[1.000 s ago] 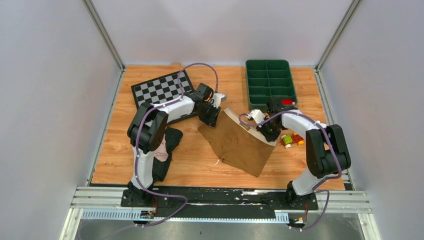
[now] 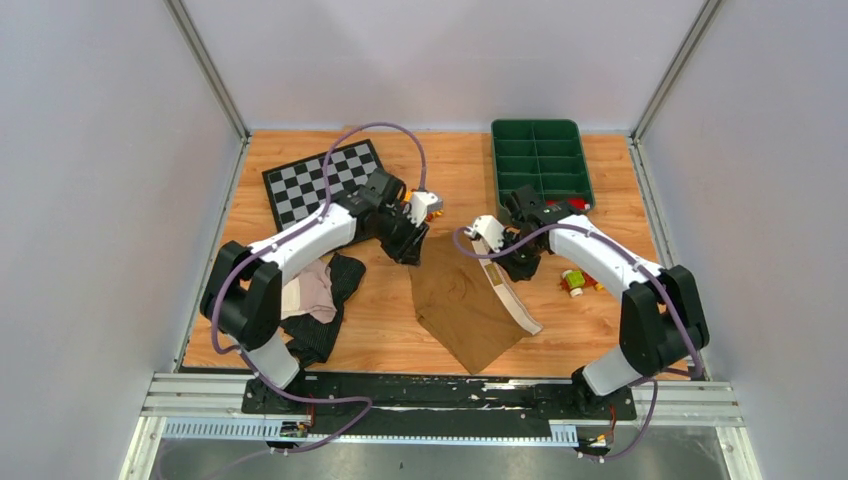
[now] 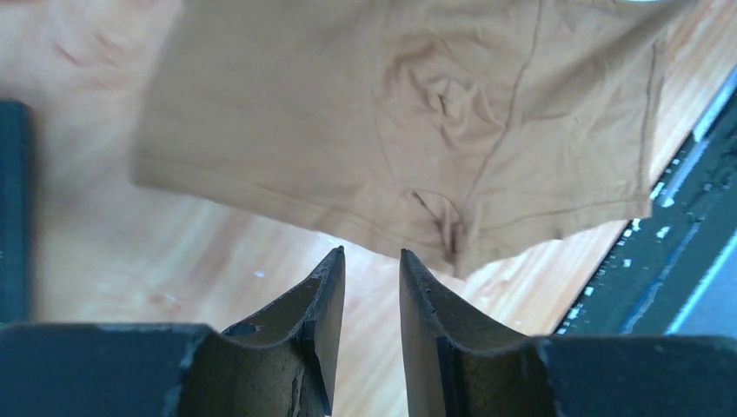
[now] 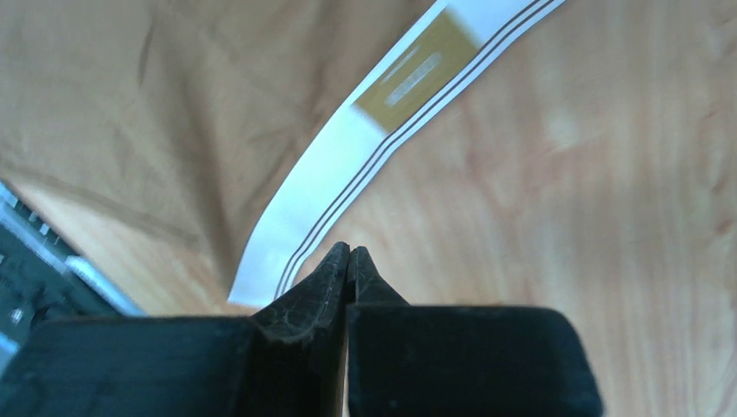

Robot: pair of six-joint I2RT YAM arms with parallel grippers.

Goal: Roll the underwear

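Brown underwear [image 2: 460,320] with a white waistband [image 4: 313,200] lies spread on the wooden table, band along its right side, some creases in the cloth. In the top view my left gripper [image 2: 410,258] is over its upper left corner; in the left wrist view that gripper is partly open, nothing between its fingers, with the cloth below. My right gripper [image 2: 520,272] is above the band. In the right wrist view it [image 4: 352,252] is shut, with nothing showing between its fingers.
A checkered board [image 2: 305,190] lies back left, a green compartment bin [image 2: 535,150] back right. Dark clothes [image 2: 315,342] and pink cloth [image 2: 312,290] lie at left. Colored toys [image 2: 575,281] sit right of the underwear. The table's front edge runs close below the cloth.
My left gripper has moved toward the front and left. The right gripper went a little to the left. The underwear has shifted and its lower part lies flatter than a second ago.
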